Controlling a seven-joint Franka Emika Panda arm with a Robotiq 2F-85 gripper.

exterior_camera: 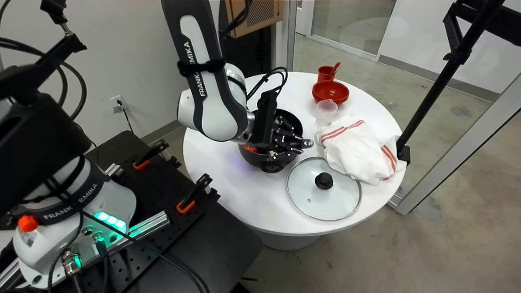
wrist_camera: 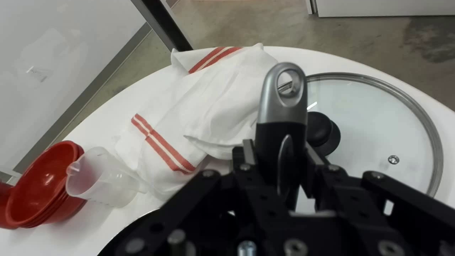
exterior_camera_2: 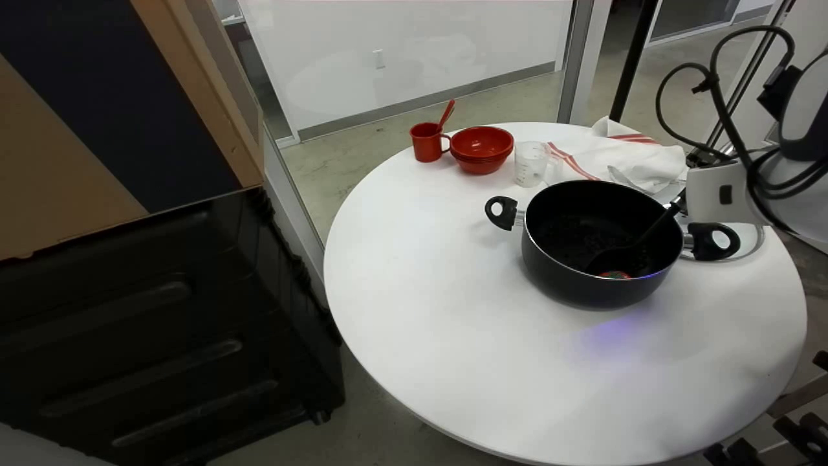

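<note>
My gripper is shut on the black handle of a utensil [wrist_camera: 280,100] with a silver, holed end. In exterior view 1 the gripper [exterior_camera: 287,141] is over the black pot [exterior_camera: 296,125], and the silver end points toward the towel side. Exterior view 2 shows the utensil's dark lower part [exterior_camera_2: 658,226] slanting down into the pot [exterior_camera_2: 570,286]. Its head rests low inside, beside a small red item [exterior_camera_2: 615,275]. The fingertips are out of sight in that view.
A glass lid [exterior_camera: 312,196] lies near the pot, beside a white towel [exterior_camera: 359,154] with red stripes. Red bowls [exterior_camera_2: 481,147], a red cup [exterior_camera_2: 426,144] and a clear measuring cup [exterior_camera_2: 531,164] stand behind. The table's left part is clear in exterior view 2.
</note>
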